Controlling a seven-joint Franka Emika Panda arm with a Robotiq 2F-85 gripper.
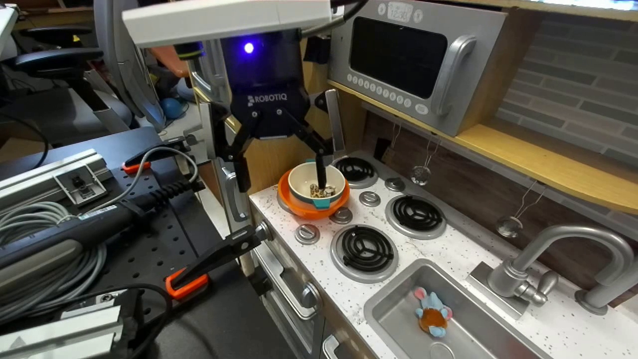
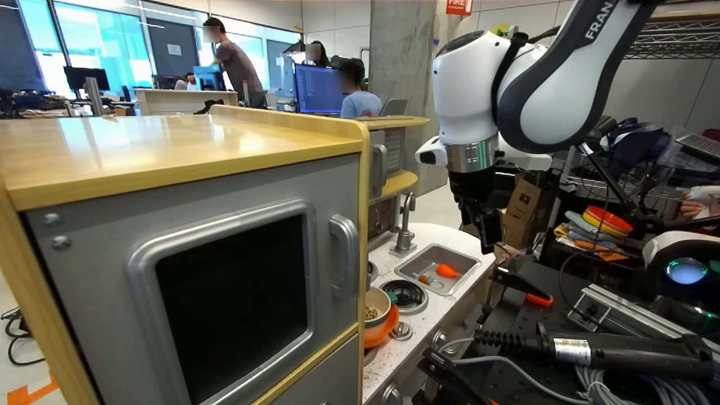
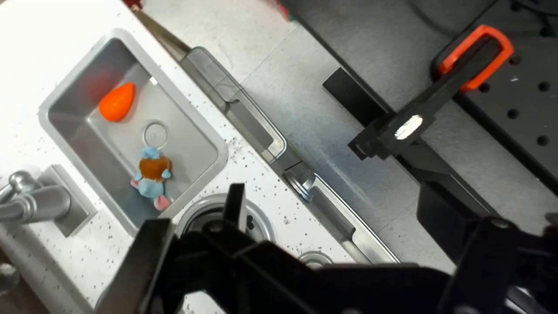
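Note:
My gripper is open and empty, high up on the outer side of the counter. In exterior view 1 one finger overlaps the cream bowl, but exterior view 2 shows the gripper well apart from it. That bowl has teal handles, holds small brown-patterned pieces, and sits in an orange dish on the stove. A blue, brown and pink plush toy lies in the sink with an orange teardrop-shaped object. The wrist view looks down on the sink, counter edge and floor.
Several black burners cover the stove. The faucet rises behind the sink, and a microwave with a shelf overhangs the back. A dark worktable with clamps, cables and metal profiles stands across a narrow gap from the counter.

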